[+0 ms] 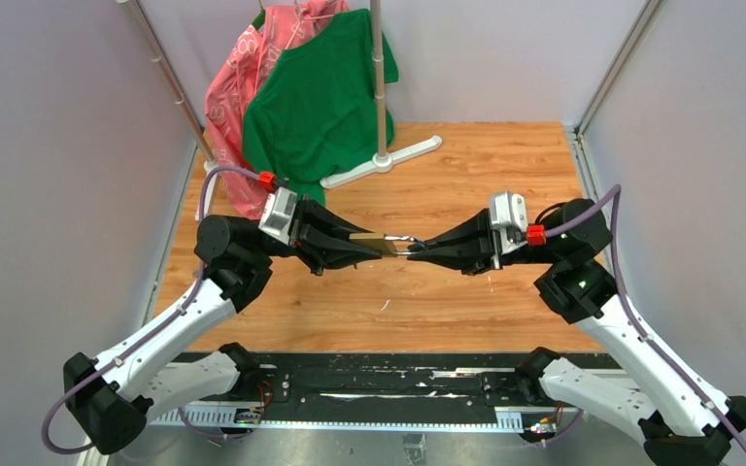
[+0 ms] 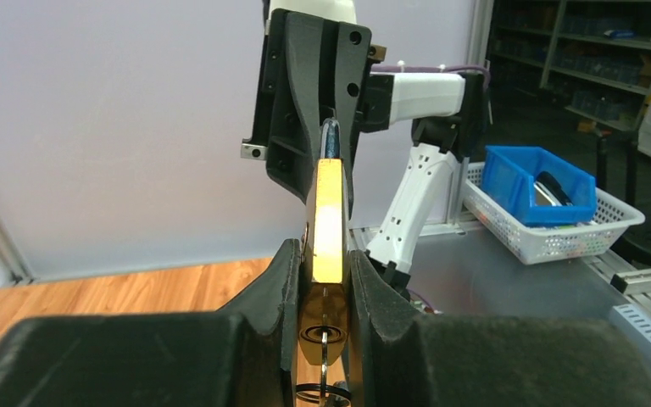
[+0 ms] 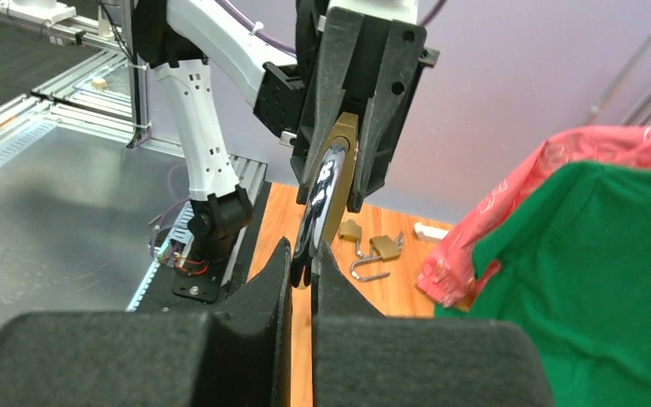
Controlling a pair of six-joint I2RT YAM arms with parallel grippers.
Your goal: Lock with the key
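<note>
Above the middle of the table, a brass padlock (image 1: 376,243) is held between my two grippers. My left gripper (image 1: 379,246) is shut on its brass body (image 2: 328,225). From the opposite side my right gripper (image 1: 415,248) is shut on the silver shackle (image 3: 323,199). Two shackle bars show between body and right fingertips in the top view; whether both legs sit fully in the body I cannot tell. In the left wrist view a key (image 2: 324,349) stands in the lock's round keyhole, with a dark ring (image 2: 322,393) hanging at it.
Two more padlocks, one brass padlock (image 3: 350,231) and another with a shackle beside it (image 3: 385,248), lie on the wooden table in the right wrist view. A green shirt (image 1: 321,97) and a pink garment (image 1: 236,92) hang at the back left. The table's right part is clear.
</note>
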